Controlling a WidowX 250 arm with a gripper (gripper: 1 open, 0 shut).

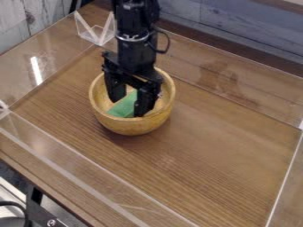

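Observation:
My black gripper (131, 87) reaches down from the top centre into a round tan bowl (130, 125) on the wooden table, its two fingers apart. A green object (123, 107) lies in the bowl under the gripper, partly hidden by it. Whether the fingers touch it I cannot tell.
The wooden table (207, 155) is bare on the right and in front. A clear plastic container (95, 27) stands at the back left. A wall (236, 31) runs along the back, and a cable (12, 209) shows at the lower left.

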